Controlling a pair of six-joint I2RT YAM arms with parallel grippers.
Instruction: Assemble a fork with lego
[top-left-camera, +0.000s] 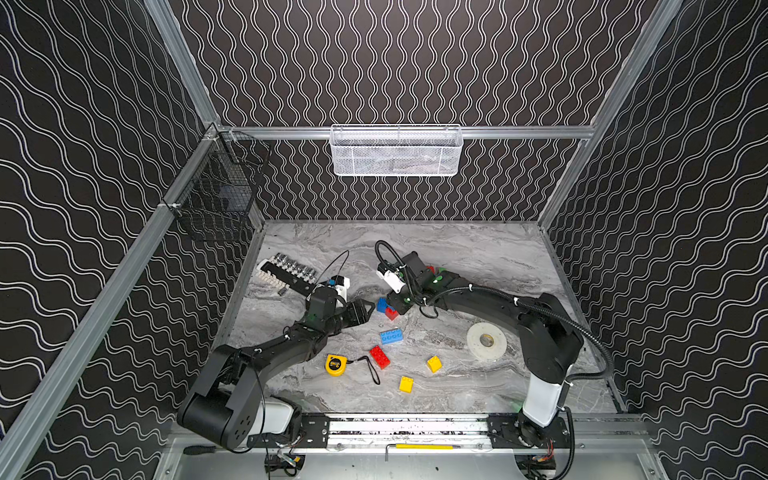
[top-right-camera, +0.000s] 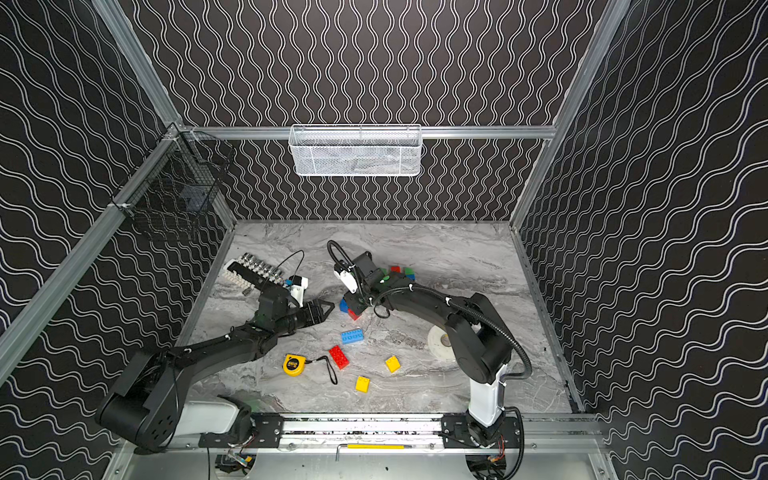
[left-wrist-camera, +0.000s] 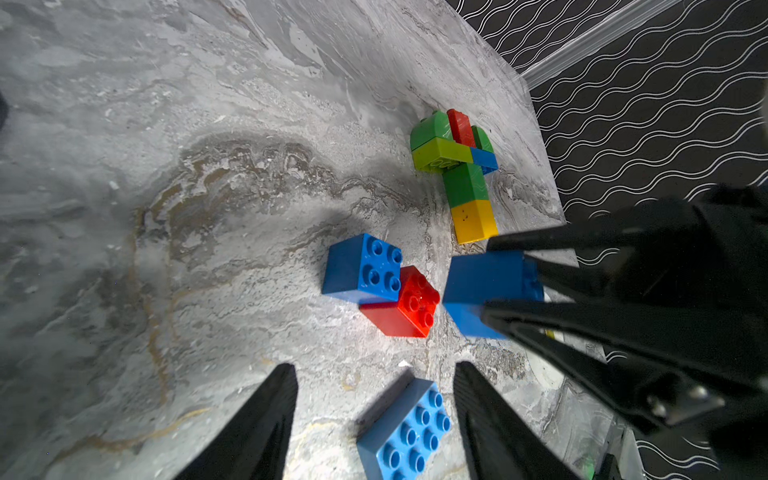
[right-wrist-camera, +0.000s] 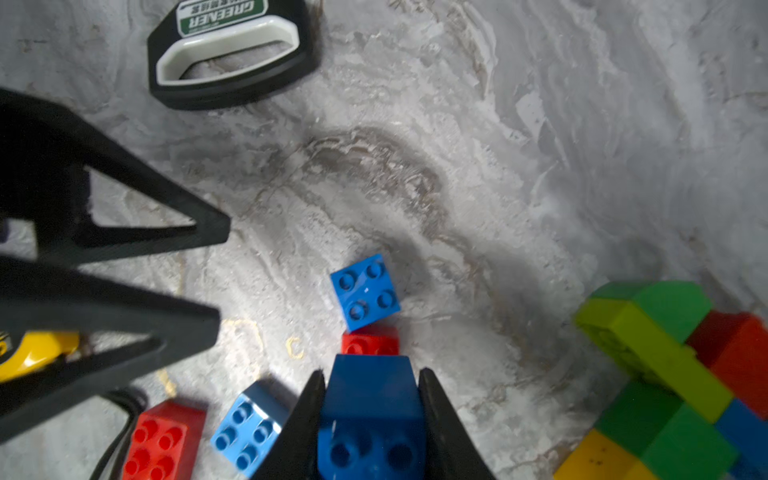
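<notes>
My right gripper is shut on a blue brick (left-wrist-camera: 472, 288), held over the table's middle. Beneath it, a small blue brick (right-wrist-camera: 364, 288) lies beside a red brick (left-wrist-camera: 408, 312). My left gripper is open and empty, pointing at that pair from the left. Behind them is a built group of green, red, blue and yellow bricks (left-wrist-camera: 464, 184), partly hidden by the right arm in the top views.
A light-blue brick (top-left-camera: 390, 336), red brick (top-left-camera: 379, 357), yellow bricks (top-left-camera: 433, 364), tape measure (top-left-camera: 335, 364), tape roll (top-left-camera: 485, 340) and tool set (top-left-camera: 288, 272) lie around. The back table is fairly clear.
</notes>
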